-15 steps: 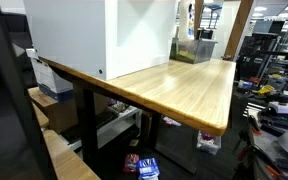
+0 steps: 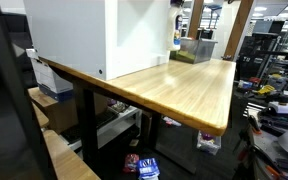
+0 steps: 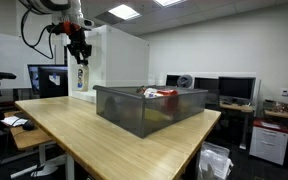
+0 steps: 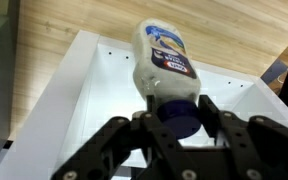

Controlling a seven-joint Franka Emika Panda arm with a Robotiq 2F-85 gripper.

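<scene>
A bottle (image 4: 168,62) with a pale body, a blue and yellow label and a purple cap is gripped by its cap end in the wrist view. My gripper is shut on it. Beneath the bottle in that view lies an open white tray (image 4: 76,82) on the wooden table. Exterior view 2 has the gripper (image 3: 79,54) at the far left of the table, with the bottle (image 3: 82,77) upright below it, low over the white tray (image 3: 83,97). Whether its base touches the tray I cannot tell. Part of the bottle (image 2: 174,42) also shows in exterior view 1.
A grey open bin (image 3: 144,113) holding red and white items stands along the table. Behind the tray rises a tall white panel (image 3: 119,60). The near part of the wooden table (image 3: 89,122) is clear.
In exterior view 1 the bottle has come down, bringing its lower part closer to tabletop height beside the white panel. The rest of that scene looks the same.
</scene>
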